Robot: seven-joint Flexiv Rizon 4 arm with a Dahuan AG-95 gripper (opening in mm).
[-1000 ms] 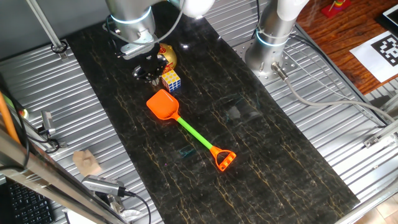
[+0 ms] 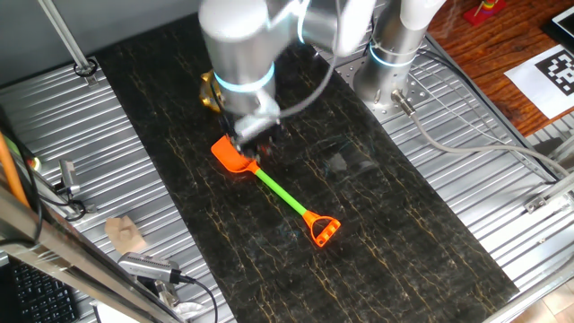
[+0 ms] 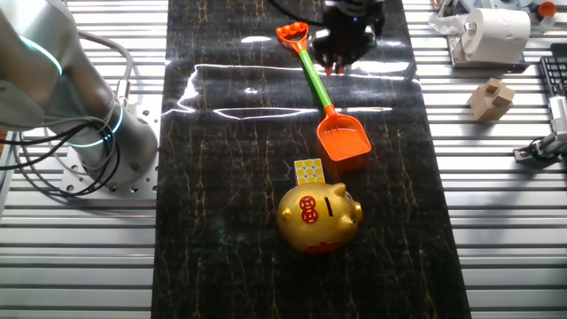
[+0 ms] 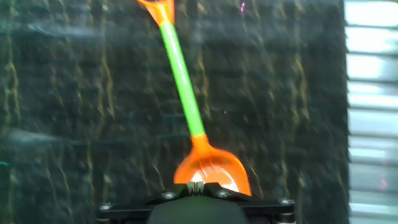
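A toy shovel with an orange blade (image 2: 235, 154), a green shaft (image 2: 281, 192) and an orange handle (image 2: 323, 228) lies flat on the dark marbled mat. My gripper (image 2: 255, 148), blurred, hangs above the mat and partly covers the blade's edge in exterior view 1. From the other side, the gripper (image 3: 335, 70) appears in the air beside the green shaft (image 3: 314, 80). The wrist view shows the fingertips together at the centre, the gripper overlapping the lower part of the orange blade (image 4: 214, 169). Nothing shows between its fingers.
A golden piggy bank (image 3: 317, 219) and a cube puzzle (image 3: 309, 171) stand close to the blade; the arm hides the cube in exterior view 1. A wooden block (image 3: 490, 100) sits off the mat. Around the shovel's handle the mat is clear.
The arm has swung right and toward the shovel in exterior view 1, from beside the piggy bank. It now covers the cube and most of the bank. The shovel has not moved.
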